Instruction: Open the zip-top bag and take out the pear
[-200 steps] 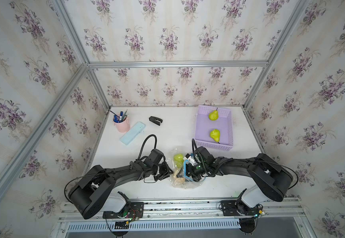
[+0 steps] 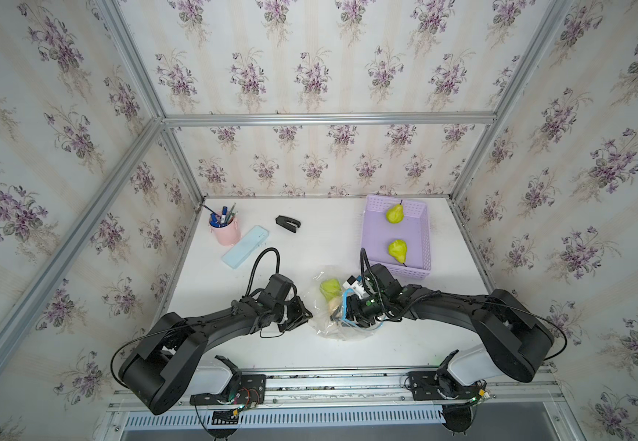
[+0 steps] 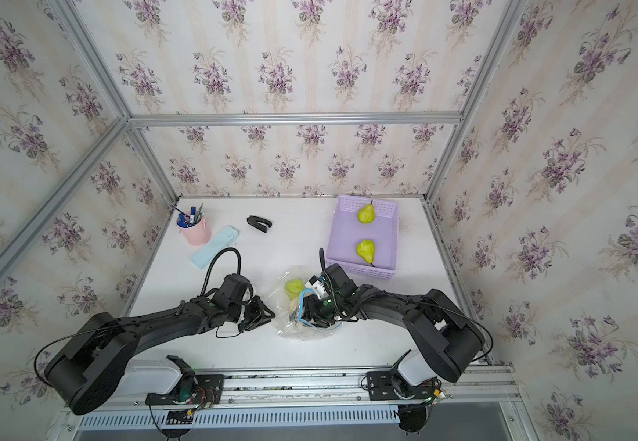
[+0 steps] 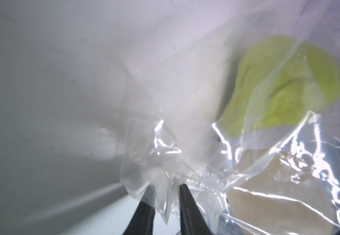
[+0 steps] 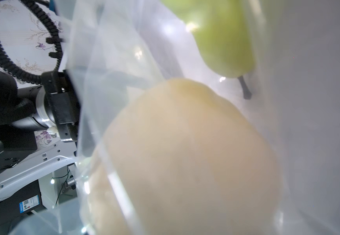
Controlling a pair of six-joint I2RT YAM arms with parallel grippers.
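A clear zip bag [image 2: 317,308] lies at the front middle of the table, holding a green pear [image 4: 279,82] and a pale, cream-coloured fruit [image 5: 185,156]. My left gripper is shut on the bag's crumpled film at its left side. My right gripper [image 2: 354,308] is at the bag's right part, by its blue strip; in the right wrist view the film and fruit fill the frame and its fingers are hidden, so how far it stands open cannot be seen.
A lilac basket [image 2: 396,228] with two pears stands at the back right. A pink pen cup [image 2: 225,233], a pale blue case [image 2: 244,246] and a black stapler [image 2: 288,222] are at the back left. The back middle is clear.
My left gripper has moved slightly left and up in the top view, and the bag has stretched that way. The right gripper has shifted slightly rightward, with its arm raised a little.
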